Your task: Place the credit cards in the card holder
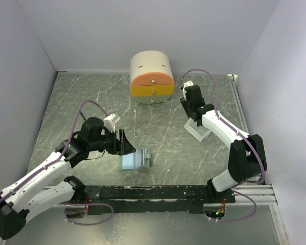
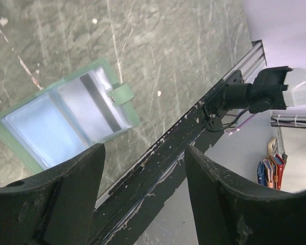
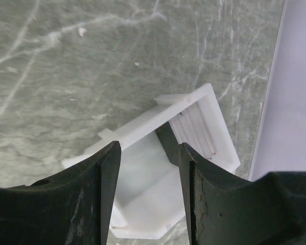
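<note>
A white box (image 3: 219, 127) with pale cards (image 3: 194, 130) and a dark strip in it lies at the right of the table. My right gripper hangs open above it, partly hiding it in the top view. An open pale card holder (image 2: 35, 122) with a green border and clasp lies at the front, left of centre. My left gripper is above and beside it, open and empty.
A small chest (image 1: 151, 66) with orange and yellow drawers stands at the back centre. The middle of the table is clear. The front rail (image 1: 148, 196) runs along the near edge.
</note>
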